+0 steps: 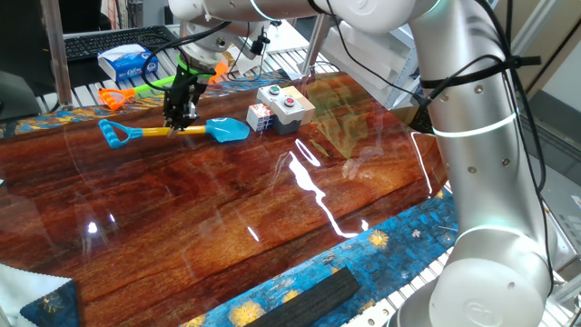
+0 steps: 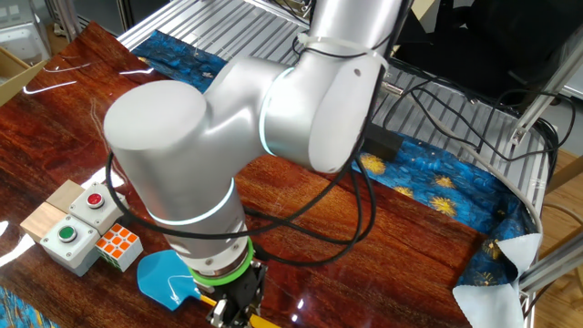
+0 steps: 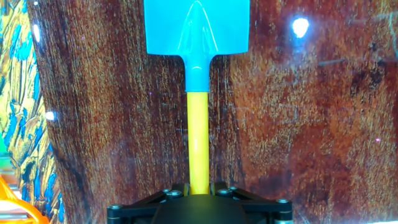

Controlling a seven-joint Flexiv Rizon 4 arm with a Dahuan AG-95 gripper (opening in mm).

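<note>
A toy shovel with a blue blade (image 1: 227,130), a yellow shaft (image 3: 198,137) and a blue grip handle (image 1: 113,134) lies roughly level near the table's back edge. My gripper (image 1: 174,127) points down at the middle of the shaft and is shut on it. In the wrist view the shaft runs straight into the fingers, with the blade ahead. The arm covers part of the shovel (image 2: 166,278) in the second exterior view. Whether the shovel touches the tabletop, I cannot tell.
Close to the blade stand a Rubik's cube (image 2: 118,246) and a button box (image 2: 73,239) with red and green buttons. Behind the gripper, an orange-and-green toy (image 1: 116,97) rests at the back edge. The table's middle (image 1: 182,209) is clear.
</note>
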